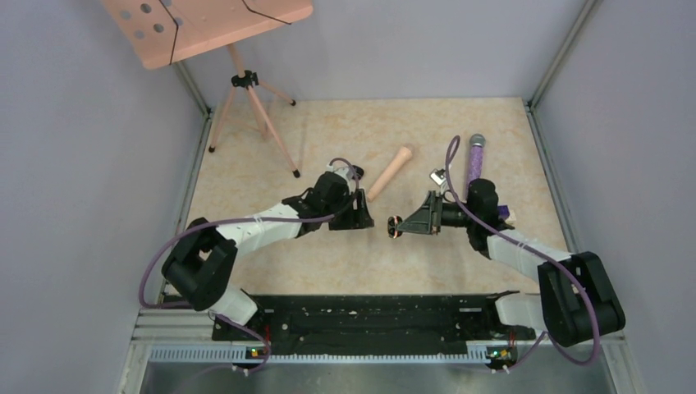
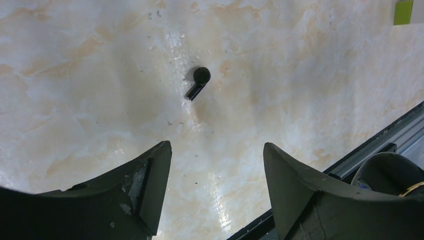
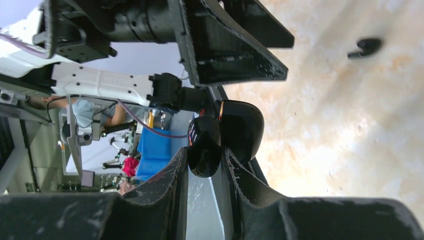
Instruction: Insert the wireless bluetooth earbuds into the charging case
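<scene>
A black earbud lies on the marble board in the left wrist view, just ahead of my left gripper, whose fingers are apart with nothing between them. The right wrist view shows the earbud near the left gripper's fingertips too. My right gripper is shut on the open black charging case, held up off the board with its lid upright. In the top view the left gripper covers the earbud and faces the case.
A beige cylinder, a purple microphone and a pink stand stand or lie toward the back. A black round object is behind the left arm. The front middle of the board is clear.
</scene>
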